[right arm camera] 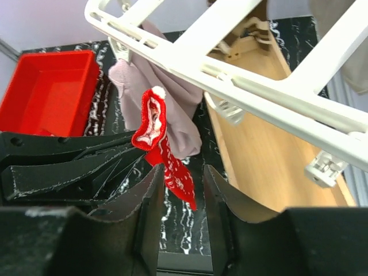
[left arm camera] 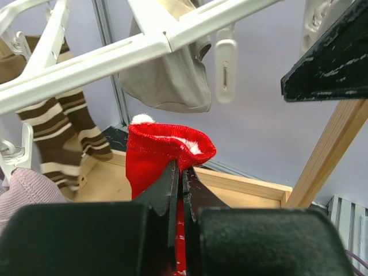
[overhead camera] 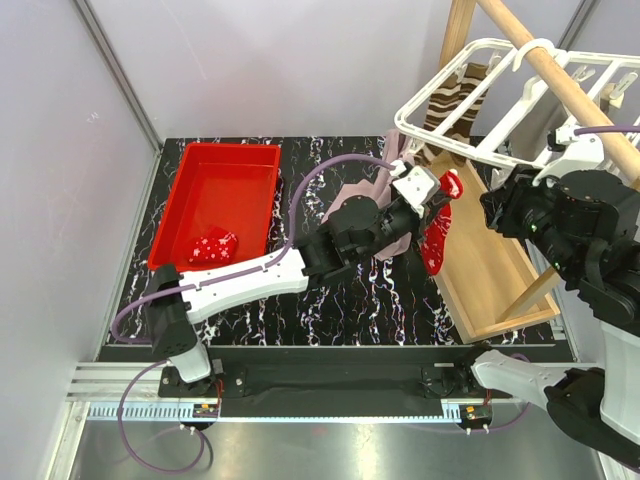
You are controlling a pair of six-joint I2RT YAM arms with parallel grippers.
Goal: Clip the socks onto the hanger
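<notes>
My left gripper is shut on the top of a red patterned sock (right arm camera: 172, 172), just beneath the white hanger rack (overhead camera: 420, 105). White clips (left arm camera: 225, 63) hang from the rack. Striped brown socks (left arm camera: 57, 126), a grey sock (left arm camera: 161, 86) and a pink sock (right arm camera: 172, 109) hang there too. My right gripper is to the right of the red sock in the top view; its fingers appear in the right wrist view, and whether it holds anything is unclear.
A red bin (overhead camera: 205, 170) with another red sock (overhead camera: 213, 243) stands at the left. The wooden stand (overhead camera: 480, 270) sits below the rack on the black marble table.
</notes>
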